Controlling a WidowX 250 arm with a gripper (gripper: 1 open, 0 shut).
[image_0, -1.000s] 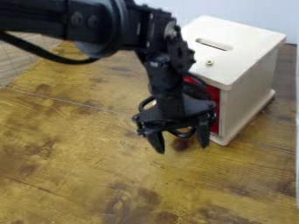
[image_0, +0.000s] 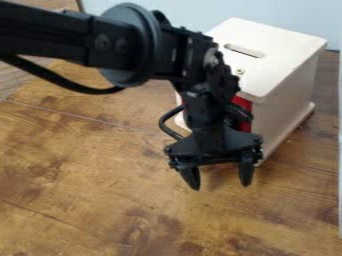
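My black gripper (image_0: 219, 176) hangs low over the wooden floor, its two fingers pointing down and spread apart with nothing between them. It is in front of a pale wooden box (image_0: 281, 85) with a slot in its top and a red panel on its front, which my arm largely hides.
Bare wooden floor (image_0: 94, 190) fills the left and front of the view. A white wall (image_0: 174, 12) stands behind, and a pale edge runs along the far right.
Over the last second the gripper has shifted slightly farther right. It stays open.
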